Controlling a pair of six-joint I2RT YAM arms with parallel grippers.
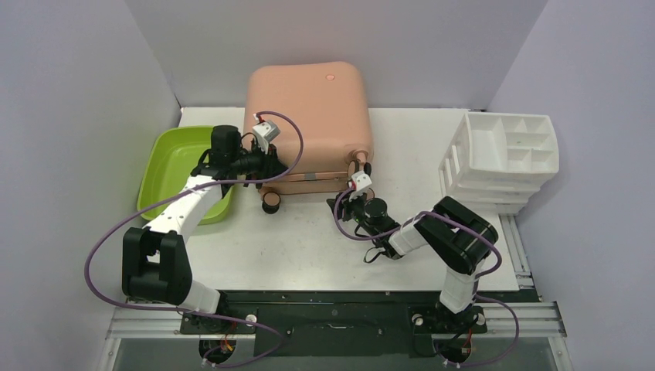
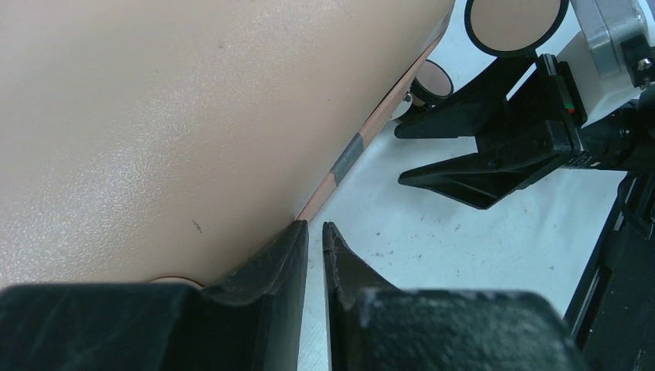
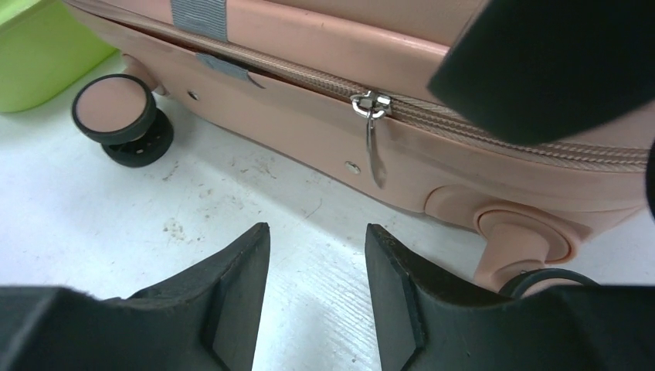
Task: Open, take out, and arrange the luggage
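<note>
A closed pink suitcase (image 1: 309,108) lies on its side at the back centre. My left gripper is shut against its front left, nothing visible between its fingers. My right gripper stands open in front of the zipper side, nothing between its fingers. In the right wrist view the zipper puller (image 3: 371,131) hangs above the gap between those fingers, with a grey strap (image 3: 197,15) further left and wheels (image 3: 110,103) at the corners.
A green tray (image 1: 166,162) stands at the left, partly under my left arm. A stack of white compartment trays (image 1: 506,170) stands at the right. The table's front area is mostly bare.
</note>
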